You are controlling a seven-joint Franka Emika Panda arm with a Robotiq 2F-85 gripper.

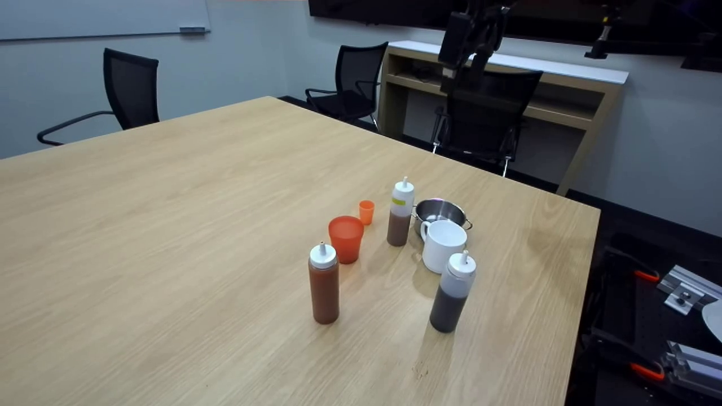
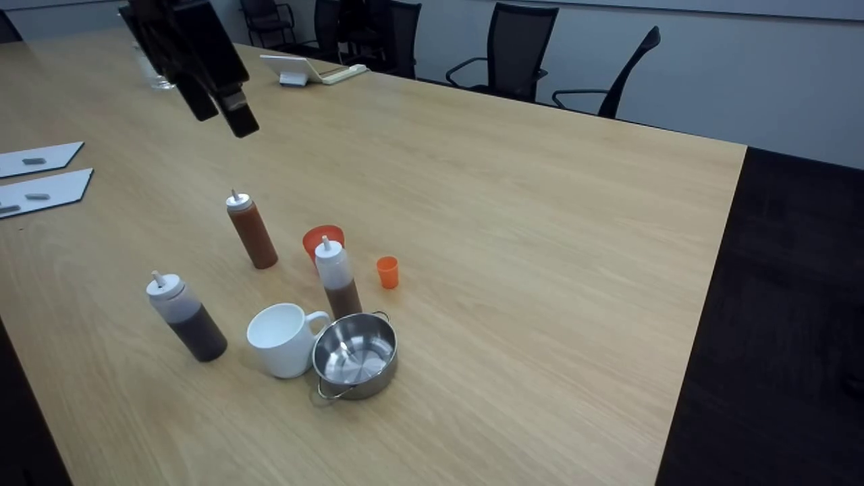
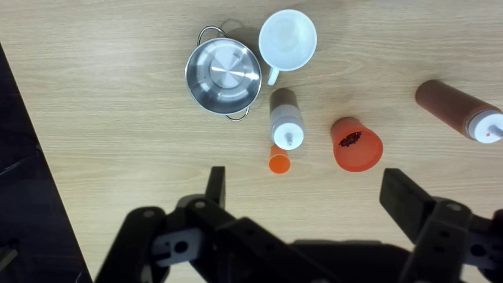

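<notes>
My gripper hangs high above the table, open, with nothing between its fingers. In the wrist view a small orange cup (image 3: pixel 279 162) and a larger red cup (image 3: pixel 356 148) with dark bits inside stand just beyond the fingertips. Beside the orange cup rises a half-full brown squeeze bottle (image 3: pixel 286 118). A steel pot (image 3: pixel 223 78) with two wire handles sits next to a white mug (image 3: pixel 287 42). On the right of that view is a fuller red-brown bottle (image 3: pixel 448 108). A dark-sauce bottle (image 1: pixel 452 294) stands nearest the mug in exterior view 1 and is outside the wrist view.
Chairs (image 2: pixel 522 48) line the far side of the table. White boards (image 2: pixel 40 194) lie at the left in exterior view 2, and a propped tablet (image 2: pixel 291 69) stands farther back. Much of the wooden table (image 1: pixel 169 237) is bare. The objects are clustered closely.
</notes>
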